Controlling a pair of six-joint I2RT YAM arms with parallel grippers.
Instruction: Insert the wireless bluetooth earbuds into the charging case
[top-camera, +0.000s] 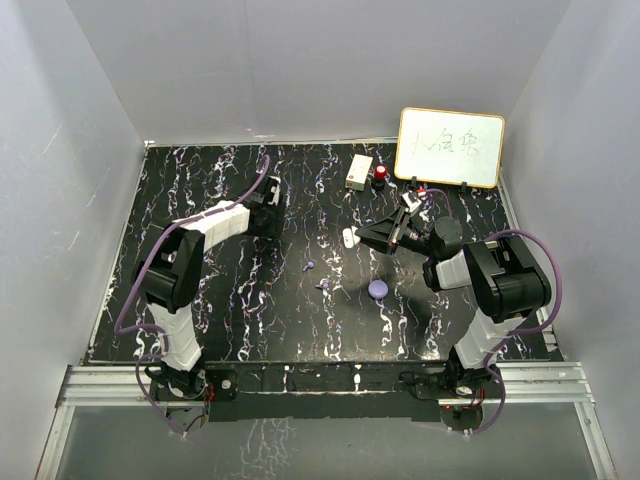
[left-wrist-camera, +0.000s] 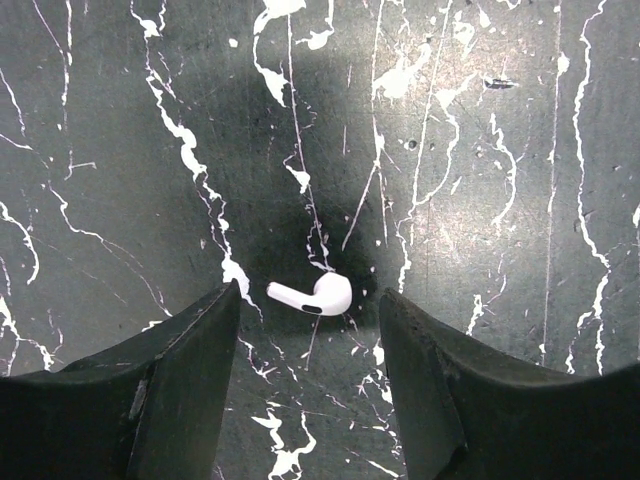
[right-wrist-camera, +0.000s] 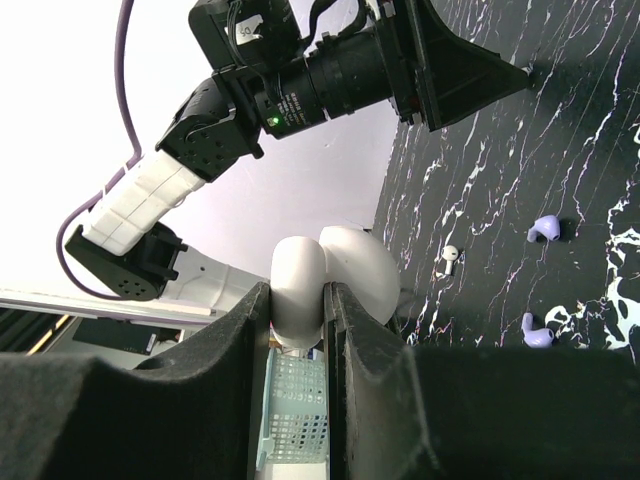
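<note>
A white earbud (left-wrist-camera: 325, 296) lies on the dark marble table in the left wrist view, between the parted fingers of my left gripper and touching neither. From above, the left gripper (top-camera: 268, 232) hides that earbud. My right gripper is shut on the white charging case (right-wrist-camera: 298, 290), whose lid (right-wrist-camera: 365, 268) stands open. In the top view the case (top-camera: 350, 237) is at mid-table, at the tip of the right gripper. Another white earbud (right-wrist-camera: 450, 254) rests on the table in the right wrist view.
A purple earbud (top-camera: 308, 265) and a second one (top-camera: 323, 286) lie mid-table, with a round purple case (top-camera: 377, 289) to their right. A box (top-camera: 358, 172), a red-capped bottle (top-camera: 379, 177) and a whiteboard (top-camera: 449, 147) stand at the back. Free table lies between the arms.
</note>
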